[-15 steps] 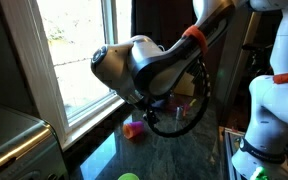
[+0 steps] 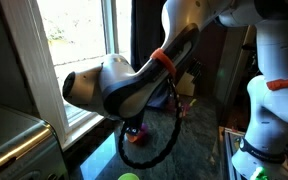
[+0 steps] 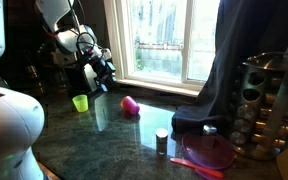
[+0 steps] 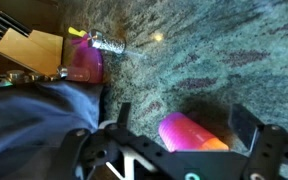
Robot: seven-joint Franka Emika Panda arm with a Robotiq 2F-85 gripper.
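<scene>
A pink cup (image 4: pixel 190 133) lies on its side on the dark counter (image 4: pixel 174 70), low in the wrist view. My gripper is open, its fingers apart on either side of the cup in that view, with nothing held. From the second exterior view, the gripper (image 3: pixel 105 79) hangs above the counter, up and left of the cup (image 3: pixel 130 105). The first exterior view has the cup (image 2: pixel 134 138) partly hidden behind the gripper. Upright to the left stands a light green cup (image 3: pixel 80 103).
A can (image 3: pixel 161 141) stands on the counter, near a pink plate (image 3: pixel 209 152) and a red-handled utensil (image 3: pixel 196 168). A spice rack (image 3: pixel 254 105) and a dark curtain (image 3: pixel 227 60) are at the right. The counter's front middle is clear.
The arm has moved left and lower in the first exterior view, bringing the gripper in front of the pink cup. The cups appear to stay where they were.
</scene>
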